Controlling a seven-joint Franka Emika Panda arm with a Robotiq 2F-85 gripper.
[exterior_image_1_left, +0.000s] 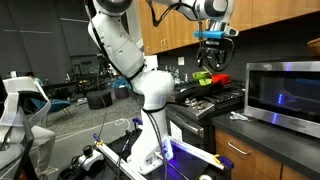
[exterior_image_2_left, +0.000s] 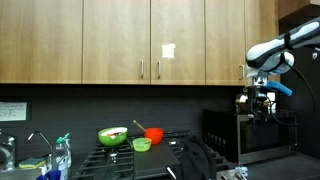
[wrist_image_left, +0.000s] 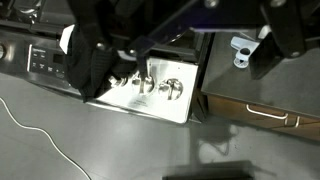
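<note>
High above the counter, my gripper hangs pointing down, near the stove's right side. In the wrist view its dark fingers stand wide apart at the top, so it is open, with no object held between them. A small white and blue item lies on the dark counter well below. On the stove sit a green pot, a smaller green pot and a red pot. A black cloth drapes over the stove's front edge.
A silver microwave stands on the counter to the right. Wooden cabinets run along the wall above. Bottles stand by the sink at the far left. Bare counter lies before the microwave.
</note>
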